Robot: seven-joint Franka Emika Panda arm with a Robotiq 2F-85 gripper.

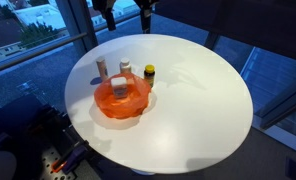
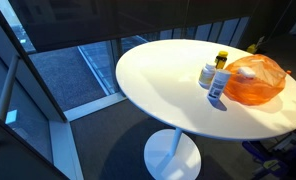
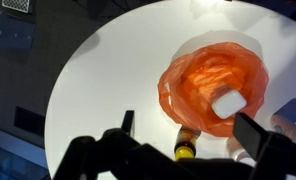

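An orange plastic bag [image 1: 125, 106] sits crumpled and open on the round white table, with a small white block-like item [image 3: 228, 103] inside it. Beside the bag stand a dark bottle with a yellow cap [image 1: 149, 75], a white bottle [image 1: 126, 67] and a slim pale bottle [image 1: 102, 69]. High over the far side of the table, my gripper [image 1: 128, 19] is open, its fingers wide apart and clear of everything. From the wrist view, the yellow-capped bottle [image 3: 186, 146] shows below the gap between the fingers, and the white bottle [image 3: 239, 151] is partly hidden by the right one.
Much of the white table [image 1: 203, 105] is bare, on the side away from the bag. Its round edge drops to a dark floor. Windows [image 1: 28, 40] stand behind, and dark equipment [image 1: 63, 150] is close to the table at the lower left.
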